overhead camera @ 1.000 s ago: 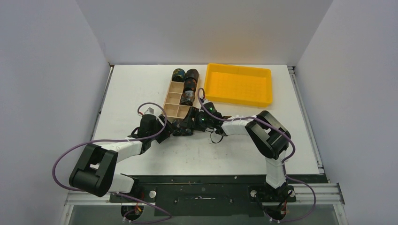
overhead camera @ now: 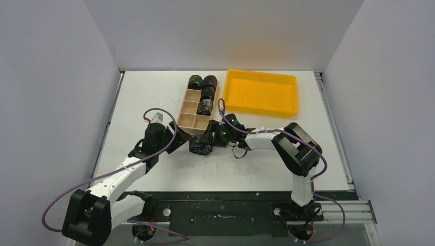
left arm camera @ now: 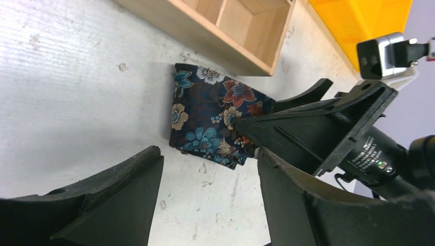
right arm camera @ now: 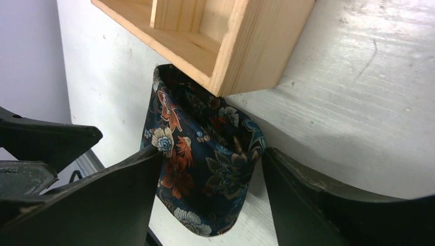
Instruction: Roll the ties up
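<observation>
A dark floral tie (overhead camera: pixel 200 147), folded into a soft bundle, lies on the table at the front end of a wooden divided box (overhead camera: pixel 193 129). My right gripper is part open, its fingers on either side of the fabric. In the left wrist view, the right gripper's fingers cover the right end of the tie (left arm camera: pixel 205 115). To the tie's left, my left gripper stands part open, with nothing visibly held between its fingers. Several rolled ties (overhead camera: pixel 208 92) fill some compartments at the back and right of the box.
A yellow tray (overhead camera: pixel 259 92), empty, stands at the back right. Close above the tie, the box's front wall (left arm camera: pixel 241 59) limits the room there. White table surface (overhead camera: pixel 205 174) is clear in front. The other compartments are empty.
My left gripper has drawn back a little from the tie, and its fingers look wider. The tie has shifted slightly toward the front, while the right gripper has moved only a little.
</observation>
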